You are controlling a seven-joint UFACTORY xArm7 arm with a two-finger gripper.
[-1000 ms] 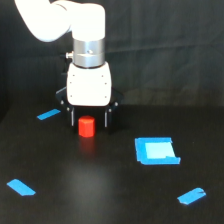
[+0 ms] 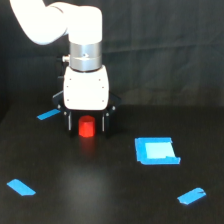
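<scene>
A small red object, block-like or cylindrical, stands on the black table at the left of the middle. My gripper points straight down over it from the white arm. One dark finger shows on each side of the red object, with a narrow dark gap left and right, so the fingers look open around it. The black fingers are hard to make out against the dark background. A white square framed in blue tape lies flat on the table to the right.
Short blue tape strips lie at the back left, the front left and the front right. Bare table surrounds the red object, and a dark curtain hangs behind.
My gripper has come down a little, and its fingers now reach lower beside the red object. The red object and the taped square are where they were.
</scene>
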